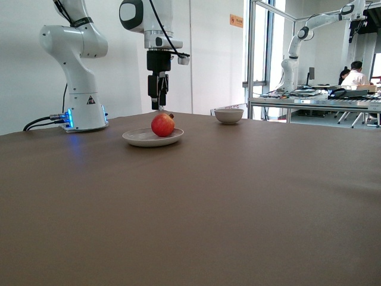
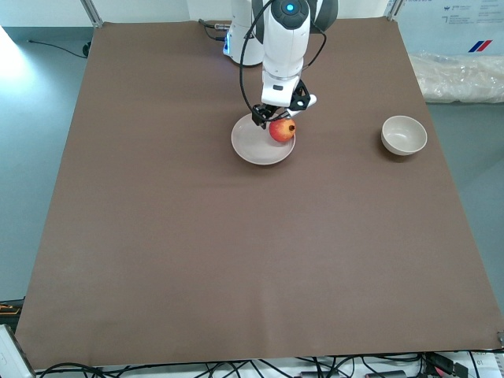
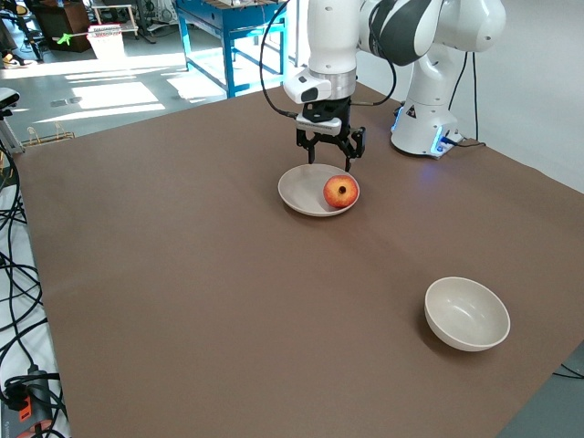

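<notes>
A red pomegranate (image 2: 283, 131) (image 1: 162, 126) (image 3: 340, 192) rests on a pale round plate (image 2: 252, 146) (image 1: 139, 139) (image 3: 304, 192). My black gripper (image 3: 329, 161) is just behind and above the fruit, pointing down; in the right view its two fingers stand apart, open, with nothing seen between them, and in the left view it is seen below the arm, just beside the fruit. A white bowl (image 2: 404, 135) (image 1: 228, 115) (image 3: 467, 314) stands apart from the plate, empty.
The brown table (image 2: 260, 252) is otherwise clear over a wide area. The white arm base (image 3: 422, 128) stands at the table's back edge, with cables beside it. Bundles of cables (image 2: 94, 370) run along the edge nearest the left camera.
</notes>
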